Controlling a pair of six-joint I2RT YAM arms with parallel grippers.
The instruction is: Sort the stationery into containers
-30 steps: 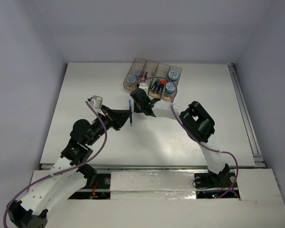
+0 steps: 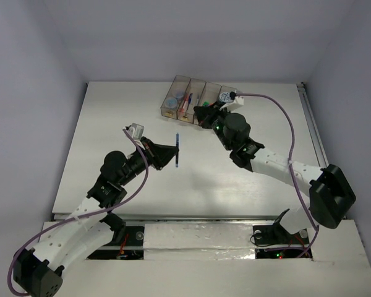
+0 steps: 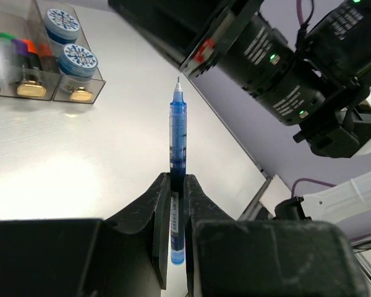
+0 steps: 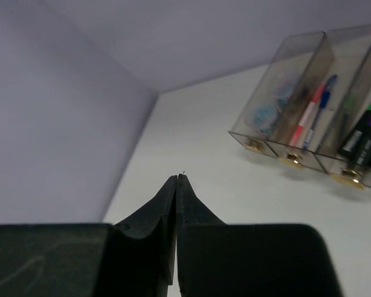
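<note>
A slim blue pen (image 3: 178, 139) stands upright, point up, with my left gripper shut on its lower part. From above, that pen (image 2: 177, 148) is over the middle of the table, apart from the containers. My right gripper is shut, and nothing shows between its fingers. In the top view it covers part of the clear divided containers (image 2: 169, 114) at the back. One compartment holds a red pen (image 4: 305, 120) and a blue pen (image 4: 321, 105); beside it lie dark markers (image 4: 363, 139). Lidded jars (image 3: 78, 60) occupy an end compartment.
Bare white tabletop (image 2: 105, 117) extends left of the containers and across the front. The right arm (image 2: 278, 164) reaches over the table's right half. Grey walls (image 2: 191, 37) enclose the area.
My right arm has swung right and risen, now overlapping the containers' right part in the top view. The left gripper has shifted slightly right with the blue pen.
</note>
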